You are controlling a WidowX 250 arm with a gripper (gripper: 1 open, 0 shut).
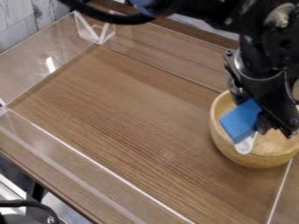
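My black gripper (257, 112) reaches down from the upper right into a round light wooden bowl (267, 156) at the right of the camera view. It is shut on a blue object (239, 124), which sits low within the bowl's rim, tilted, with a pale white part below it. The fingertips are partly hidden by the blue object and the bowl.
The wooden table (117, 122) is clear across the middle and left. A clear bracket (93, 33) stands at the back left, and a clear edge borders the left side. A dark cable or part (26, 206) lies at the lower left.
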